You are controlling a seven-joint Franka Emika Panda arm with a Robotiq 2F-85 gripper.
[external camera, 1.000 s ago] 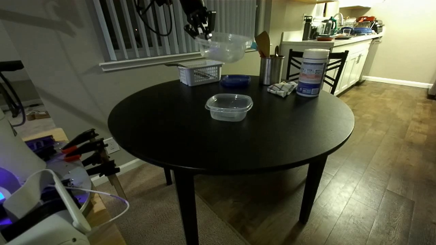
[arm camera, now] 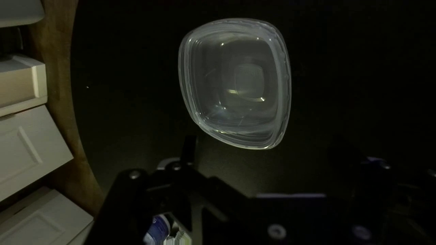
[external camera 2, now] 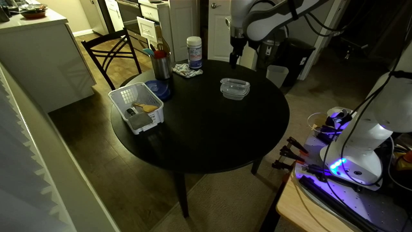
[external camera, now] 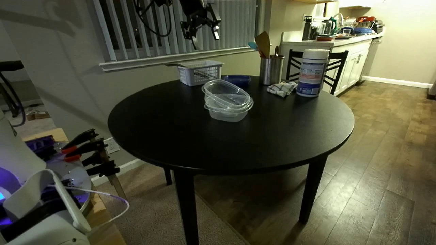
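Two clear plastic containers stand stacked on the round black table (external camera: 171, 134). The lower container (external camera: 228, 116) rests upright on the tabletop. Inside its rim sits the upper container (external camera: 224, 92), tilted, with one side raised in exterior view 1. From above, the wrist view shows the clear stack (arm camera: 237, 81) on the dark surface, ahead of my fingers. My gripper (external camera: 205, 39) hangs well above the table, open, its two fingers spread and empty. It is clear of the containers.
A white basket (external camera 2: 135, 96) with utensils and a blue container (external camera 2: 158, 89) are by the table's far edge. A utensil holder (external camera: 271, 70), a folded cloth (external camera: 282, 88) and a wipes canister (external camera: 312, 73) stand nearby. The table's front half is bare.
The upper container, a second ago held in the air by my gripper, has dropped into the lower one and lies tilted there. The gripper has opened.
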